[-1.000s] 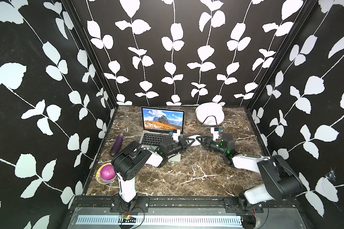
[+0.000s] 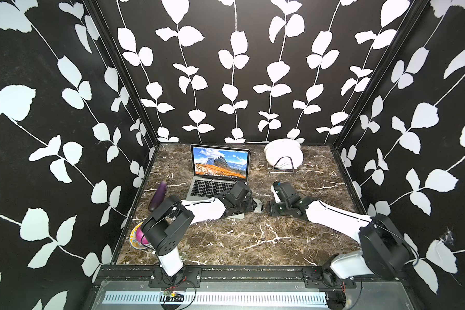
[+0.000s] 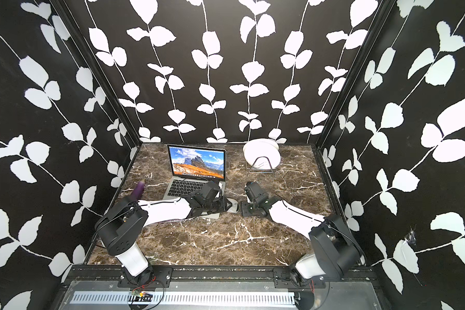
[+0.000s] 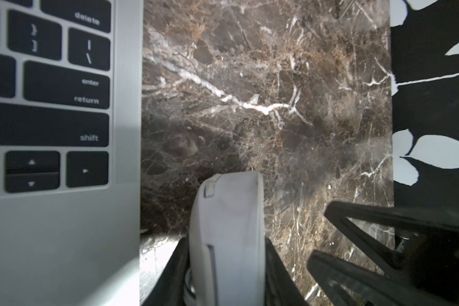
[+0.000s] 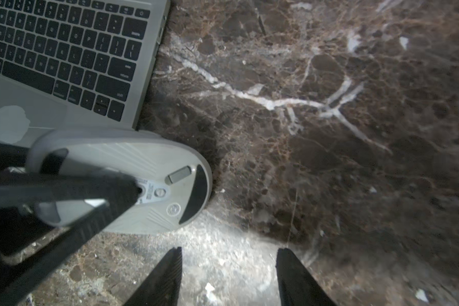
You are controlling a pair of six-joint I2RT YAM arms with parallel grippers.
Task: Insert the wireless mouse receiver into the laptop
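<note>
The open laptop (image 2: 211,186) stands left of centre. My left gripper has the white mouse (image 4: 227,214) between its fingers, beside the laptop's right edge. In the right wrist view the mouse (image 5: 168,178) shows its underside, with a small grey piece (image 5: 179,175) in it that looks like the receiver. My right gripper stands part open with nothing between its fingertips, just right of and below the mouse.
A rack with white plates (image 2: 284,155) stands at the back right. A purple eggplant (image 2: 157,196) and a plate with a pink item (image 2: 135,238) lie at the left. The table's right side is mostly clear.
The left gripper has turned and lowered slightly with the mouse. The right gripper moved away from the mouse, turned, and has come back leftward toward it.
</note>
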